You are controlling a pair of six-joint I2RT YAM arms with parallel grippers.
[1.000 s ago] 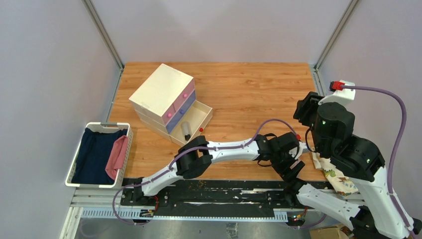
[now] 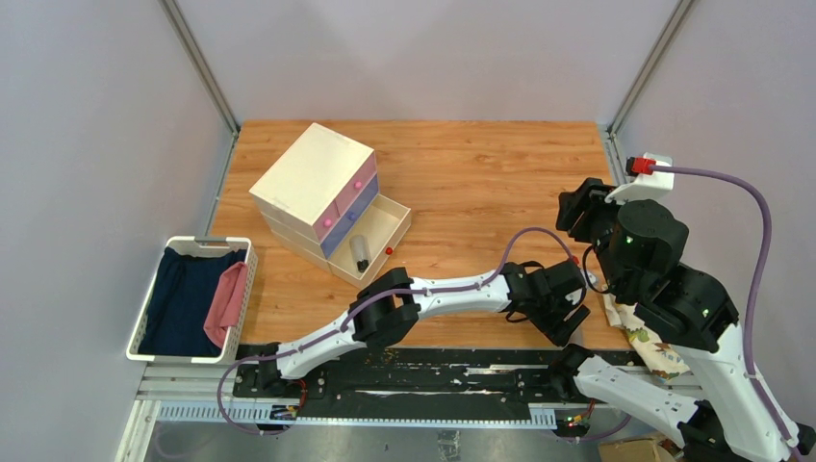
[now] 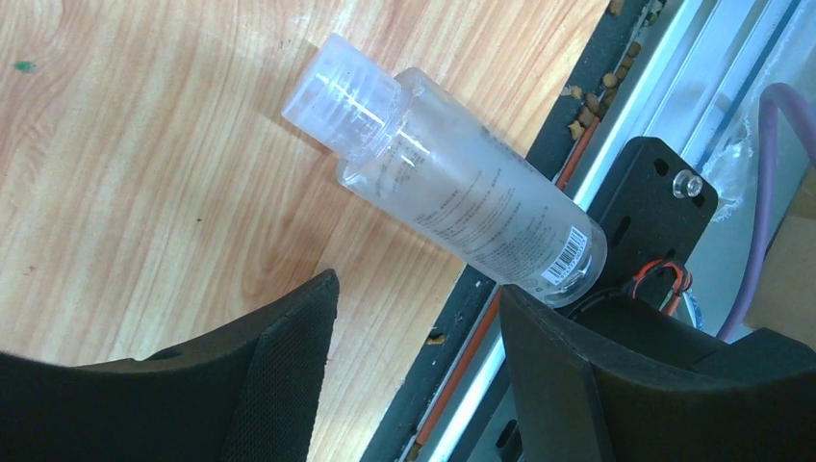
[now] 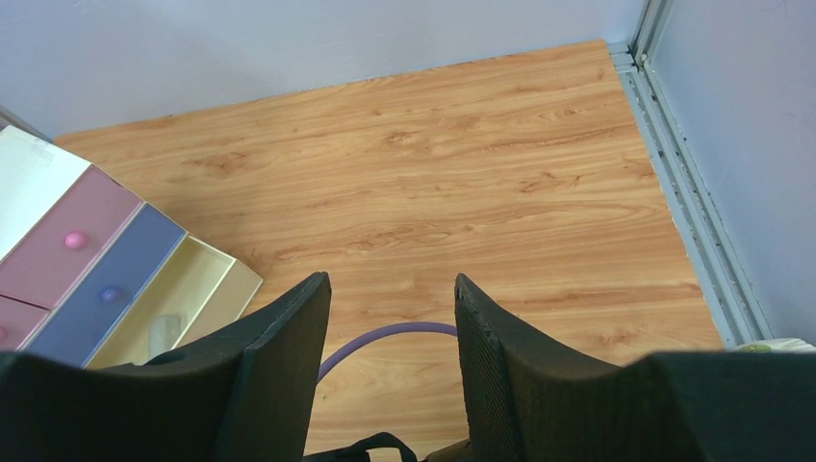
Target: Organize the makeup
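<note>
A clear bottle [image 3: 471, 183] with a printed label lies on its side at the table's front edge in the left wrist view, its base overhanging the edge. My left gripper is open and close to it, with the bottle beyond the fingertips rather than clasped. On the left of the table stands the small drawer cabinet [image 2: 313, 183], its bottom drawer [image 2: 393, 217] pulled out. A clear container with a dark cap [image 2: 360, 252] lies in that drawer. High at the right, my right gripper stands open with nothing between its fingers.
A white basket [image 2: 248, 298] holding dark and pink cloth stands at the left. Patterned cloth [image 2: 659, 354] lies at the right front, partly behind the right arm. The table's back and middle [image 2: 481, 183] are bare.
The left arm has shifted slightly to the right near the front edge. My right gripper has moved a little to the left. The cabinet and its drawer have not moved.
</note>
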